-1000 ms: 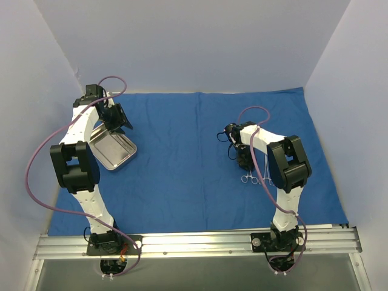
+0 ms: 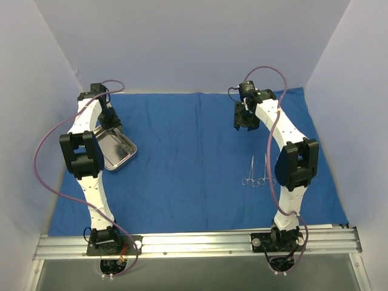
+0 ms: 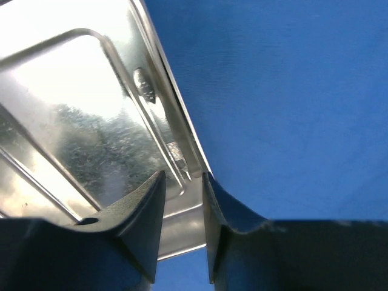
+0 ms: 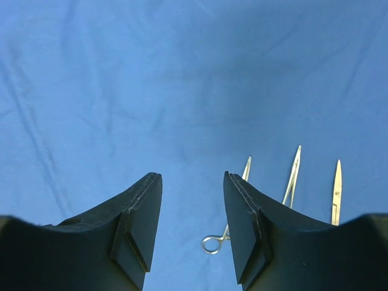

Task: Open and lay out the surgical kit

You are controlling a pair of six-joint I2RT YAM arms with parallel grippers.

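The metal tray [image 2: 121,151] sits at the left of the cloth; in the left wrist view its rim and dividers show, with a small slim metal instrument [image 3: 176,154] along its right side. My left gripper [image 2: 110,121] hangs over the tray's far part, part open, its fingers [image 3: 133,218] close together above it. My right gripper [image 2: 245,121] is up over the upper right cloth, open with nothing between its fingers. Below it lie scissor-like instruments [image 2: 252,176] [image 4: 215,242], a second one [image 2: 265,176] and, in the right wrist view, a pointed blade [image 4: 337,188].
The blue cloth [image 2: 170,157] covers the work surface, its middle clear. Grey walls [image 2: 194,42] bound it at the back and sides. The purple cables loop over both arms.
My right arm has lifted away from the instruments toward the back, leaving them visible on the cloth. My left gripper has shifted slightly left over the tray.
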